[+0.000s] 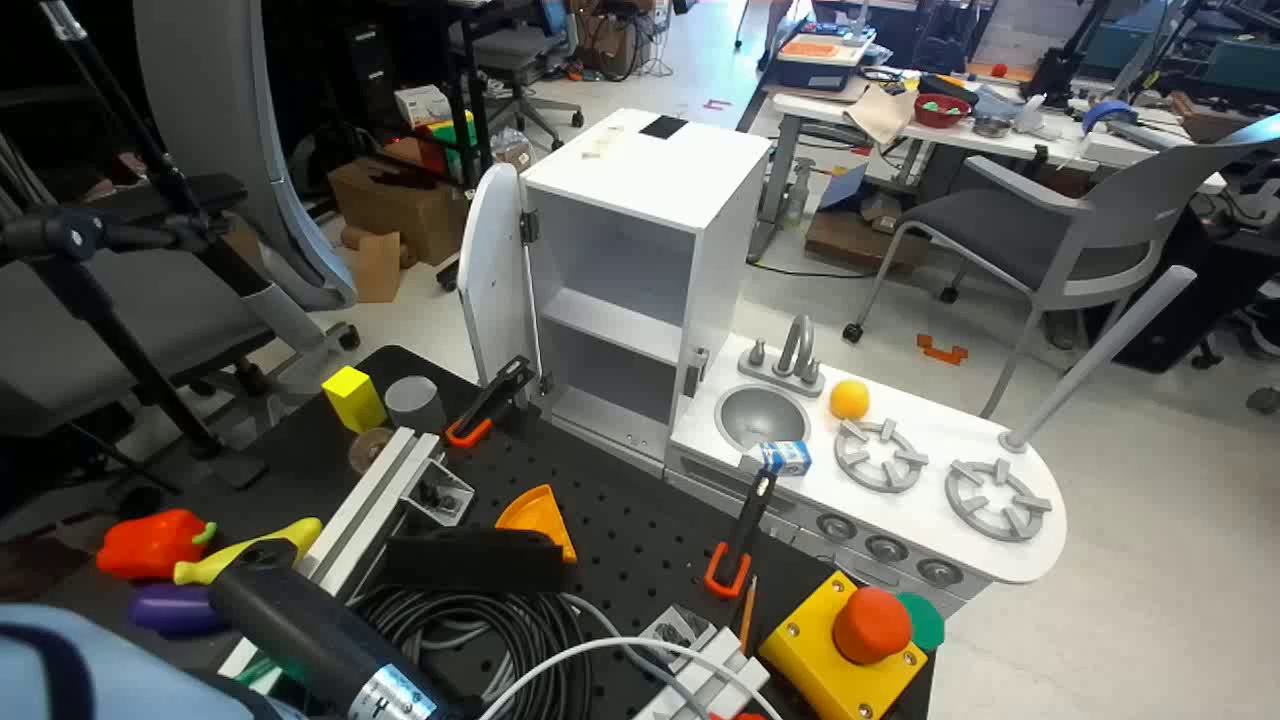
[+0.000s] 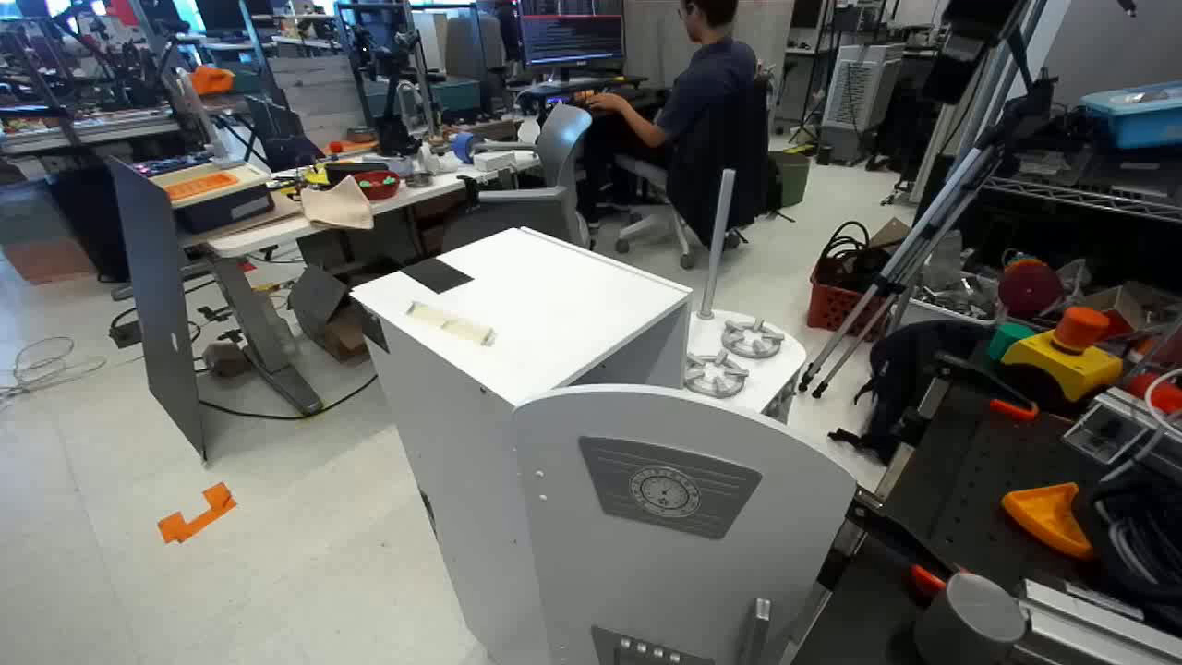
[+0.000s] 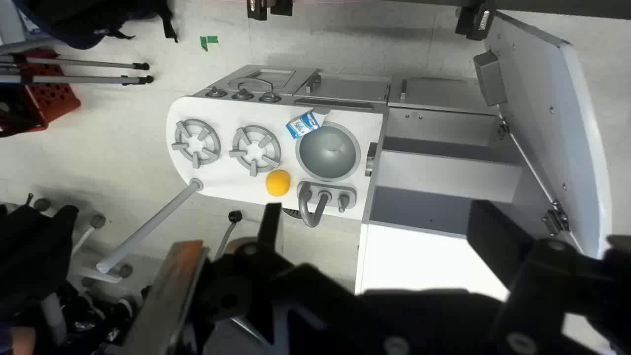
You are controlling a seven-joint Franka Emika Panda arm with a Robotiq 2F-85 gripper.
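Observation:
My gripper is open in the wrist view, its two black fingers wide apart with nothing held between them. Beyond it is a white toy kitchen, whose counter (image 3: 227, 171) carries an orange ball (image 3: 278, 183) beside the faucet (image 3: 313, 204). A small blue-and-white carton (image 3: 304, 124) lies tilted at the rim of the grey sink (image 3: 329, 153). The tall cabinet (image 1: 618, 258) has its door (image 1: 494, 276) swung open, and its shelves look empty. Neither exterior view clearly shows the fingertips.
On the black table are a red pepper (image 1: 156, 544), a yellow block (image 1: 354, 398), an orange scoop (image 1: 540, 516), coiled cables and a yellow box with a red button (image 1: 846, 648). Upright on the counter's far end stands a grey pole (image 1: 1098, 360).

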